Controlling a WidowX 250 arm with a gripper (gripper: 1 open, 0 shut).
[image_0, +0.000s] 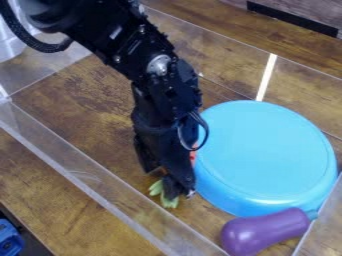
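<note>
My black gripper (163, 168) is low over the wooden floor of a clear-walled box, left of a light blue round plate (265, 155). Beneath its fingers, green leaves (168, 194) show, and a bit of orange-red (194, 154) peeks out beside it; the gripper hides most of this object. I cannot tell whether the fingers are shut on it. A purple eggplant (261, 232) lies at the plate's lower edge.
Clear walls (88, 185) bound the work space. Bare wood (74, 90) is free at the left and back. A blue object (6, 238) sits outside at the lower left.
</note>
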